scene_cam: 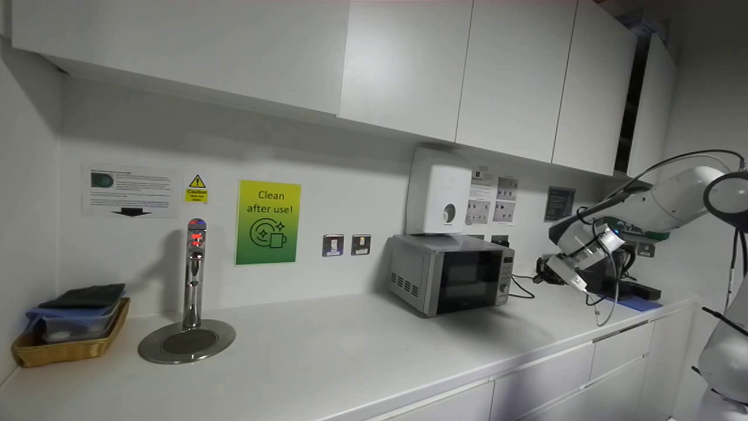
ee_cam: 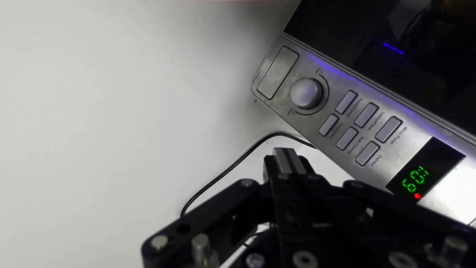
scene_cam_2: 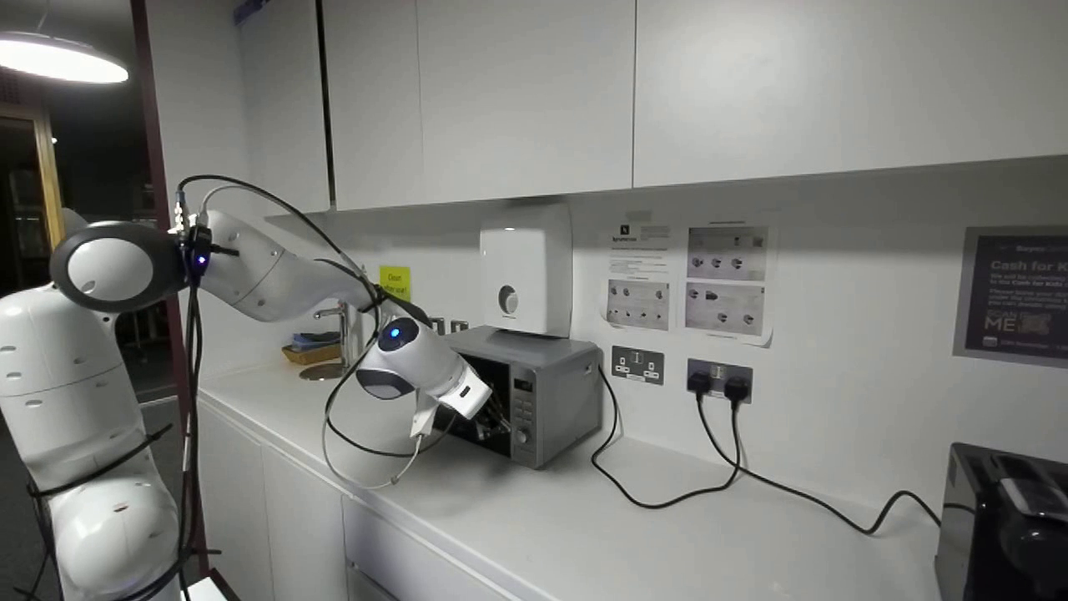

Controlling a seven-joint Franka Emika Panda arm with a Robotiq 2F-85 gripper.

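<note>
The silver microwave (scene_cam: 459, 273) stands on the counter with its dark door closed. In the wrist view its control panel (ee_cam: 357, 120) runs diagonally, showing a round knob (ee_cam: 306, 93), several grey buttons and a lit display (ee_cam: 425, 169) with green digits and a red dot. My gripper is shut, its two fingertips pressed together and nothing visible between them. In exterior view 1 the gripper (scene_cam: 541, 272) hangs to the right of the microwave, with a gap between them. Exterior view 2 has the arm's wrist (scene_cam_2: 425, 371) covering part of the microwave door.
A black cable (scene_cam_2: 621, 486) runs from the wall sockets (scene_cam_2: 721, 382) across the counter. A dark appliance (scene_cam_2: 1011, 521) stands at its far end. Cupboards (scene_cam: 519, 84) hang overhead. Left of the microwave, the counter (scene_cam: 315, 344) is clear up to the tap (scene_cam: 194, 280).
</note>
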